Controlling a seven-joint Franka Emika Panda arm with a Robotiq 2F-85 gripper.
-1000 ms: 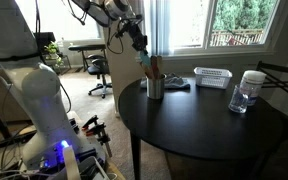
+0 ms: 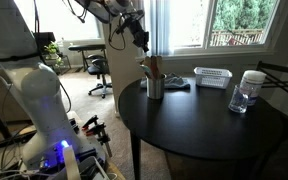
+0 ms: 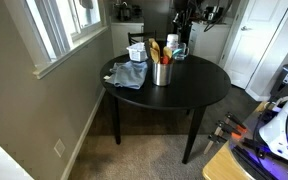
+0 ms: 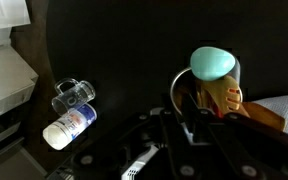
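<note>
A metal canister (image 2: 155,87) stands near the table's left edge, with wooden utensils (image 2: 154,67) rising from it. In the other exterior view, the canister (image 3: 162,74) shows orange-brown utensils (image 3: 155,50) standing in it. My gripper (image 2: 145,51) is over the canister, which holds what looks like a teal utensil. From the wrist, that utensil's rounded teal head (image 4: 212,63) overlaps the canister's rim, beside an orange slotted spatula (image 4: 225,96). Dark fingers hide the place where the grip meets the utensil.
A white bottle with a blue label (image 2: 247,91) stands on the table's right, beside a clear glass mug. Toward the back are a white basket (image 2: 213,77) and a grey-blue cloth (image 3: 128,75). Much of the dark round tabletop (image 2: 199,120) is bare.
Compared with a second ago, the gripper above the canister and the teal utensil in it sit slightly differently. Canister, bottle, basket and cloth have not moved.
</note>
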